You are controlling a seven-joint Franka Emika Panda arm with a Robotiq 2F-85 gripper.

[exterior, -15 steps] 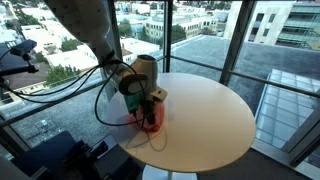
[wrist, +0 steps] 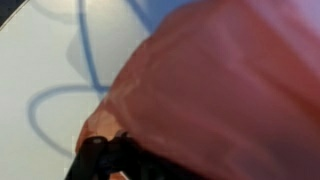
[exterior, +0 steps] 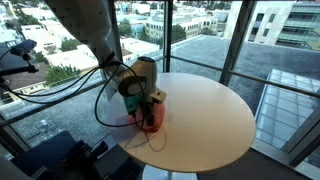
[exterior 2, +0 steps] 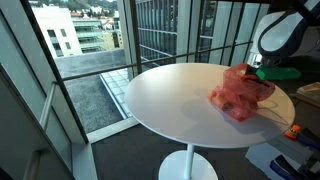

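Observation:
A translucent red plastic bag (exterior 2: 238,93) rests crumpled near the edge of the round white table, on the arm's side. In the wrist view the red bag (wrist: 215,85) fills most of the picture, right up against the gripper. My gripper (exterior: 148,117) points down at the bag and partly hides it in exterior view 1. Only a dark piece of the gripper shows at the bottom of the wrist view, with red plastic over and around it. The fingers stand open; whether any plastic lies between them is hidden.
The round white table (exterior: 205,110) is bare away from the bag, with wide free room. Dark cables (exterior: 100,90) loop beside the arm. Windows surround the table, and dark equipment (exterior: 65,155) stands on the floor at the left.
The gripper has shifted very slightly at the bag in exterior view 1. The bag stays in about the same place on the table.

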